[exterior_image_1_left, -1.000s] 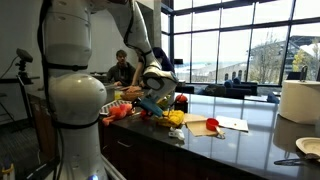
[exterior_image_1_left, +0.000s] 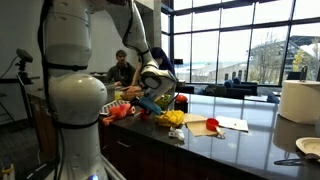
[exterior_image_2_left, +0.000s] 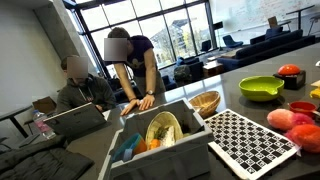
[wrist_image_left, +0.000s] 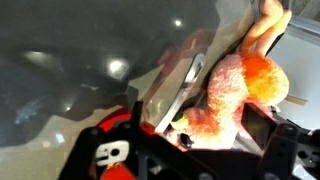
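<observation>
In the wrist view my gripper is open, its two dark fingers wide apart. An orange-pink soft item (wrist_image_left: 232, 90) lies ahead of and beneath the fingers, towards the right finger. Close to its left side is a thin whitish strip with a dark middle (wrist_image_left: 180, 94). A red rounded thing (wrist_image_left: 118, 172) shows partly behind the left finger. From exterior view 1, the gripper (exterior_image_1_left: 150, 105) is low over the cluttered near-left part of the table, beside a yellow item (exterior_image_1_left: 171, 117); its fingertips are hard to make out.
A grey bin (exterior_image_2_left: 168, 162) holding several items stands beside a checkered sheet (exterior_image_2_left: 250, 143) and a green bowl (exterior_image_2_left: 261, 88). Red round items (exterior_image_2_left: 304, 137) lie at the right. Two people are behind the table. Much of the dark tabletop (exterior_image_1_left: 255, 145) is clear.
My arm stays over the same cluttered spot, with at most a slight shift of the gripper. The surrounding objects look unmoved.
</observation>
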